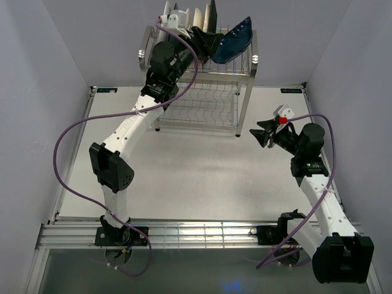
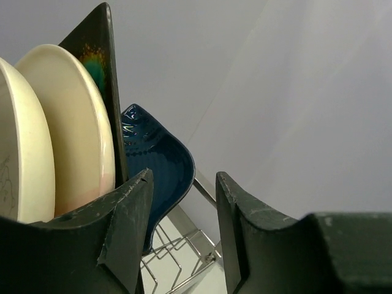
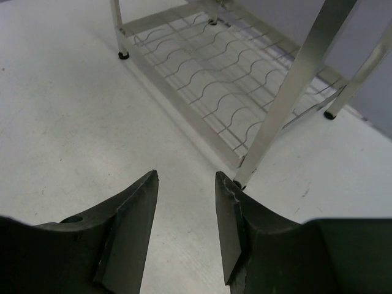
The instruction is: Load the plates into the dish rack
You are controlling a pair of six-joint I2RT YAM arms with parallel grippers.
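Plates stand upright in the top tier of the dish rack (image 1: 217,76): cream plates (image 2: 79,122), a dark plate (image 2: 92,43) and a dark blue plate (image 1: 231,43) leaning at the right end. My left gripper is up at that tier among the plates, open, its left finger close to the cream and dark plates. My right gripper stands open over the floor to the rack's right, low, facing the empty lower tier, with nothing between its fingers.
The white floor (image 1: 202,177) in front of the rack is clear. Grey walls stand at both sides. Purple cables loop over both arms.
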